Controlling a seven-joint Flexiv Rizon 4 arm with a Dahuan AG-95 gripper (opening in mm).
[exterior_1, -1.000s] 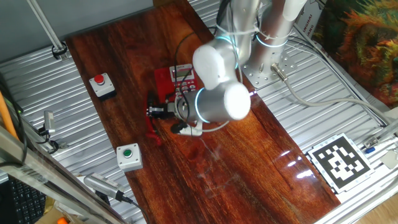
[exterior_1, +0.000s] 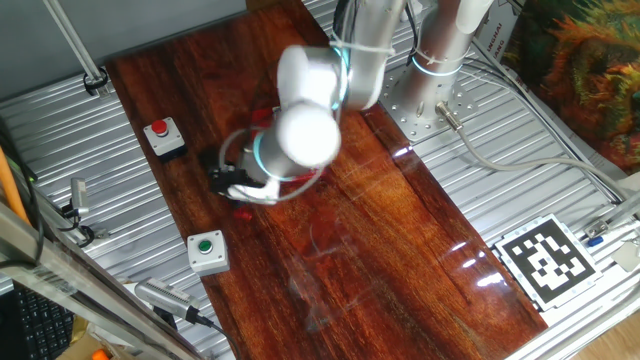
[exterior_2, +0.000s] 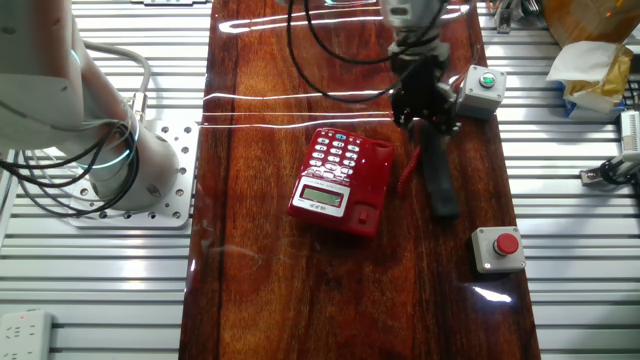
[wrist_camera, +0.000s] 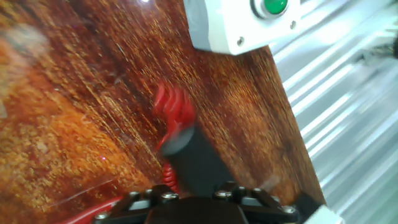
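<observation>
The red desk phone (exterior_2: 344, 180) lies on the wooden table with its keypad and display facing up. Its black handset (exterior_2: 437, 175) is off the body, on the side toward the two push-buttons. My gripper (exterior_2: 425, 105) appears shut on this handset; the finger contact is hard to see. In the wrist view, one blurred end of the handset (wrist_camera: 198, 163) sticks out ahead of the gripper, close to the red coiled cord (wrist_camera: 174, 107). From exterior view 1, the arm covers most of the phone, and the gripper (exterior_1: 222, 180) is a dark blur.
A green push-button box (exterior_1: 208, 252) and a red push-button box (exterior_1: 163, 136) stand along the table's left edge. A marker board (exterior_1: 546, 262) sits at the far right. The table's lower middle is bare wood.
My gripper has moved left in exterior view 1, toward the table edge between the buttons. The dark handset has shifted with it, and the arm now covers more of the phone.
</observation>
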